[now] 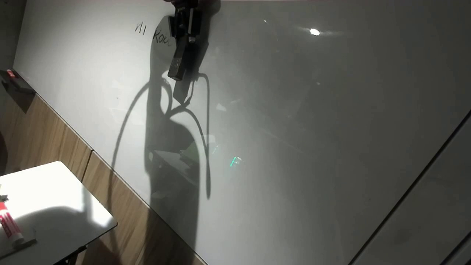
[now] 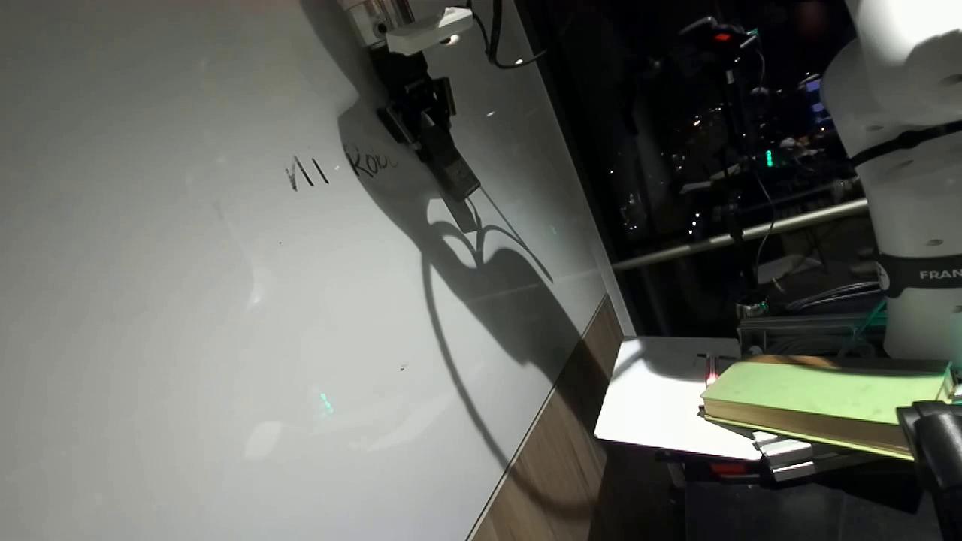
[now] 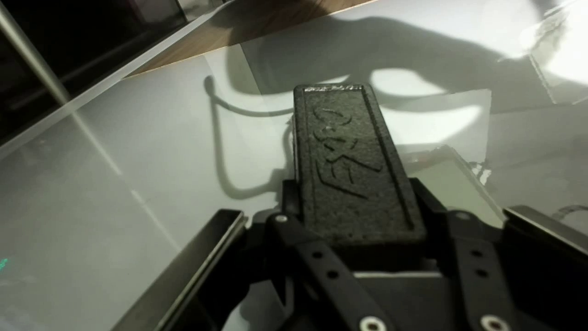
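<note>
A dark, oblong eraser [image 3: 347,160] with an embossed EXPO mark sits between my fingers in the wrist view, its far end pointing away from me. My gripper is shut on it. In exterior view 1 the eraser [image 1: 176,66] stands out from the whiteboard [image 1: 287,198], its shadow falling just beyond its tip. Handwriting in black, with strokes [image 2: 307,171] and the letters "Rou" [image 2: 367,162], lies left of the gripper [image 2: 431,135] in exterior view 2. Part of the word may be hidden by the arm. Whether the eraser touches the board I cannot tell.
A small white table [image 1: 57,190] with a red-and-white marker [image 1: 9,225] stands at lower left. Another red marker [image 1: 11,73] rests on a dark holder at the board's edge. A green book [image 2: 812,388] lies on the table. Most of the board is bare.
</note>
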